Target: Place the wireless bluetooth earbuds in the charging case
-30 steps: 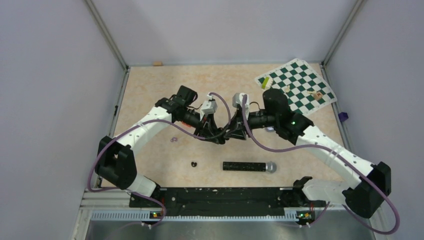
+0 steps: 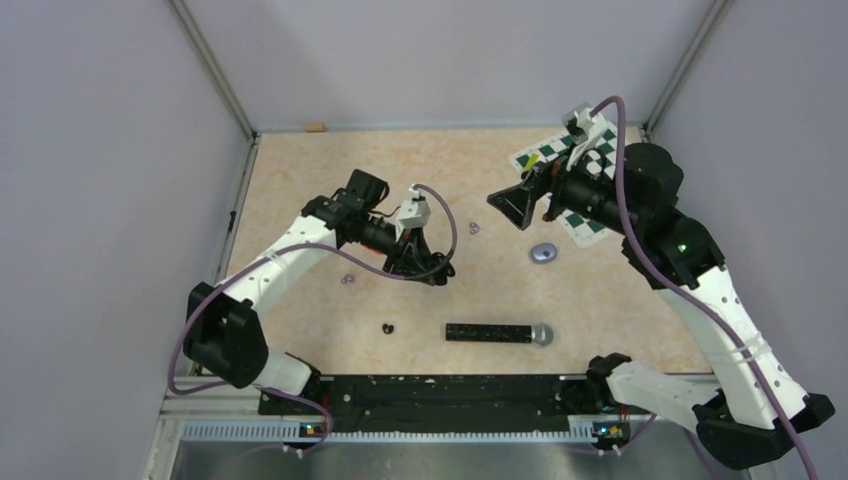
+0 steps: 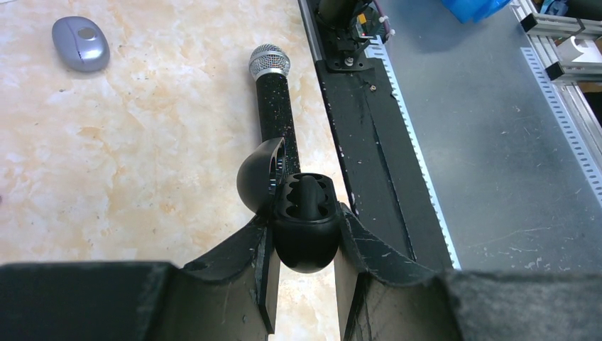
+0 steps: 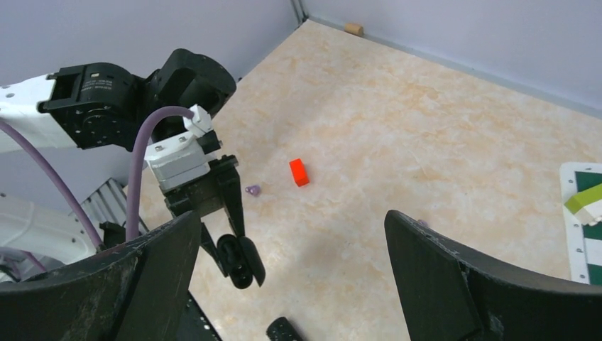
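Note:
A black charging case [image 3: 307, 234] is held at the middle of the workspace, with my left gripper [image 2: 425, 268] shut on it. Its rounded lid [image 3: 260, 177] stands open to one side in the left wrist view. Holes and a raised dark ridge show inside the case; whether an earbud sits there I cannot tell. On the table at the front left lies a small black piece [image 2: 388, 328], possibly an earbud. My right gripper is wide open and empty, raised well to the right of the case and further back.
A black microphone [image 2: 498, 333] lies near the front edge. A grey mouse [image 2: 543, 253] sits right of centre, and a green-and-white checkered board [image 2: 583, 228] lies beneath the right arm. Small purple pieces [image 2: 348, 279] and a red block [image 4: 299, 172] are also on the table.
My right gripper has moved away from beside the case, back and to the right, and its fingers now stand wide apart. The left gripper and the case have hardly moved.

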